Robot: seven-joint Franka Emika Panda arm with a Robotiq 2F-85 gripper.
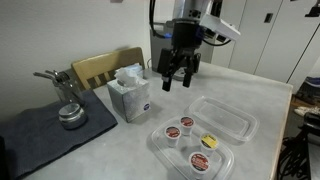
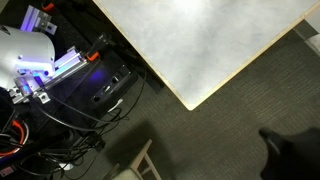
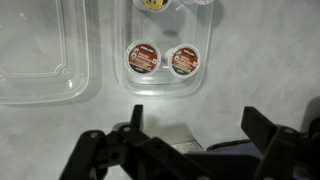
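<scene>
My gripper [image 1: 176,86] hangs in the air above the far part of the table in exterior view 1, open and empty. Its black fingers [image 3: 91,152] stand wide apart along the bottom of the wrist view. Two pods with red-brown lids, one pod [image 3: 143,57] beside another pod [image 3: 184,61], sit at one end of a clear tray [image 3: 160,88]. That tray also holds a yellow-lidded pod [image 1: 209,141] and a third red-lidded pod [image 1: 199,162]. Alongside lies an empty clear container [image 1: 224,116]. Exterior view 2 shows neither the pods nor the gripper's fingers.
A white tissue box [image 1: 130,101] stands left of the gripper. Farther left, a dark mat [image 1: 55,140] carries a metal pot [image 1: 72,115]. A wooden chair [image 1: 100,67] is behind the table. Bare tabletop [image 1: 110,155] lies left of the tray.
</scene>
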